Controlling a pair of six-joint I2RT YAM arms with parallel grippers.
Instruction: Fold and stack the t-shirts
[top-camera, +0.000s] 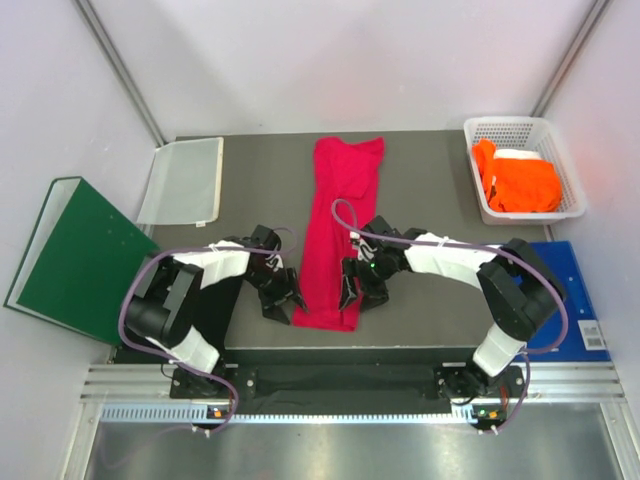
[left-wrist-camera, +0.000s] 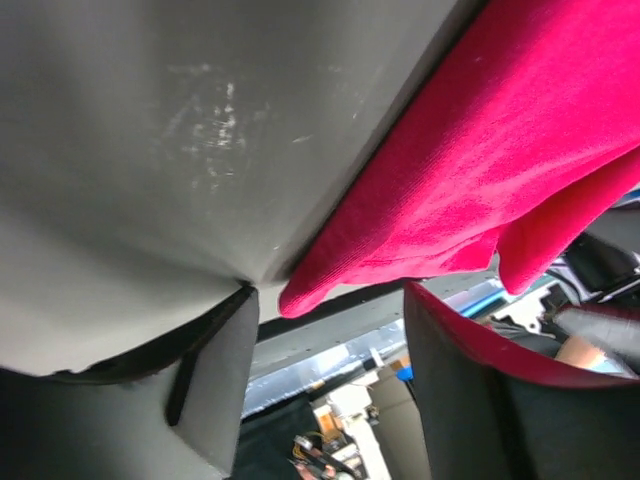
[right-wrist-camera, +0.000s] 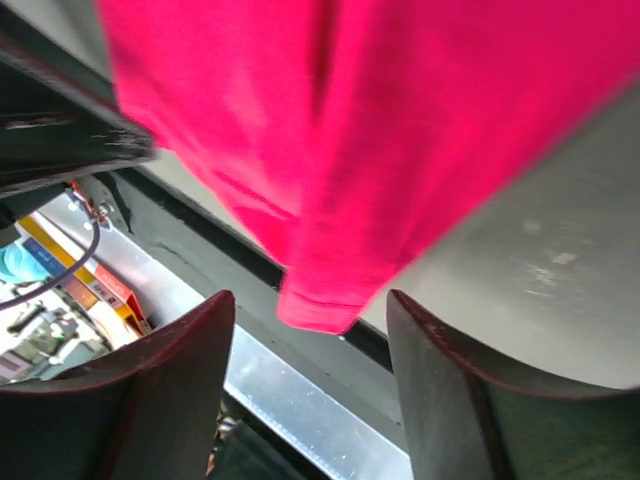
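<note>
A red t-shirt (top-camera: 340, 190) lies as a long narrow strip down the middle of the table, its near end close to the front edge. My left gripper (top-camera: 283, 302) is at that end's left corner, my right gripper (top-camera: 359, 293) at its right corner. In the left wrist view the shirt's corner (left-wrist-camera: 460, 190) lies just ahead of the open fingers. In the right wrist view the shirt's end (right-wrist-camera: 340, 240) lies between the open fingers.
A white basket (top-camera: 568, 190) with orange cloth stands at the back right. A white board (top-camera: 180, 180), green board (top-camera: 70, 260) and black pad lie at left, a blue board (top-camera: 570, 300) at right. Grey table (top-camera: 430, 160) is bare around the shirt.
</note>
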